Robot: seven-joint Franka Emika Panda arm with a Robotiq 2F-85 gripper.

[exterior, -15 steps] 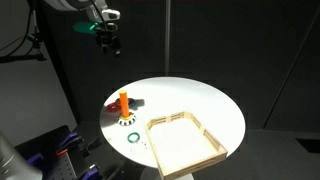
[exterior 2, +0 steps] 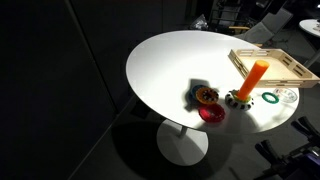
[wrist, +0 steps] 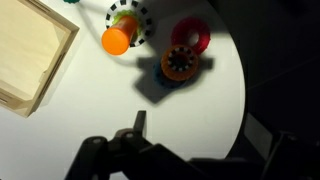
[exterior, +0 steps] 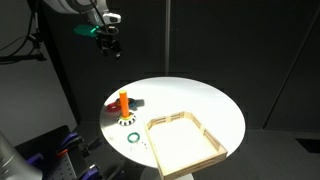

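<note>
My gripper is open, its dark fingers (wrist: 140, 124) wide apart over the white table with nothing visible between them. In exterior view 1 the gripper (exterior: 110, 51) hangs high at the upper left, well above the table. An orange post (exterior: 124, 102) stands upright on a black-and-white checkered base (exterior: 127, 119). Beside it lie a red ring (exterior 2: 211, 113) and an orange piece with a checkered ring (exterior 2: 207, 95), with a blue ring (exterior 2: 195, 88) partly hidden under it. A green ring (exterior 2: 271, 98) lies flat on the post's other side.
A shallow wooden tray (exterior: 204, 163), which looks empty, takes up the right front of the round white table (exterior: 225, 110). Close to the green ring is a clear piece (exterior 2: 289, 95). The back of the table is bare.
</note>
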